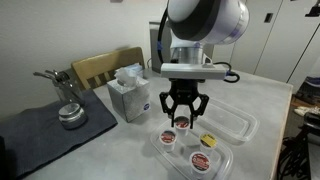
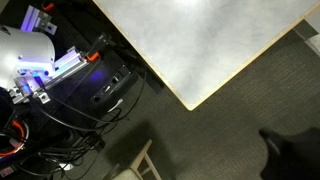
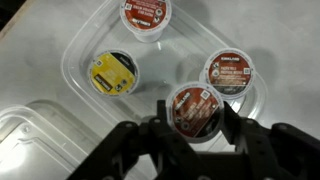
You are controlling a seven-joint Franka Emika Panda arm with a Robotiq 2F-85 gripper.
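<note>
Between my gripper's fingertips (image 3: 197, 115) is a red-lidded coffee pod (image 3: 195, 111), and the fingers are closed on its sides. In exterior view 1 this held pod (image 1: 182, 122) is raised a little above the clear tray (image 1: 221, 166), with the gripper (image 1: 182, 118) pointing down over it. Two more red-lidded pods stay in the tray: one (image 3: 230, 72) right beside the held pod, the other (image 3: 146, 15) at the top of the wrist view. A yellow-lidded pod (image 3: 113, 72) stands in the tray too. The held pod's lower part is hidden.
A second clear tray (image 1: 240, 125) lies empty to the right. Behind stand a box of tissues (image 1: 129, 98) and a wooden chair (image 1: 100, 68). A metal canister (image 1: 71, 112) is on the dark mat (image 1: 40, 130) at left. The table's front left is bare.
</note>
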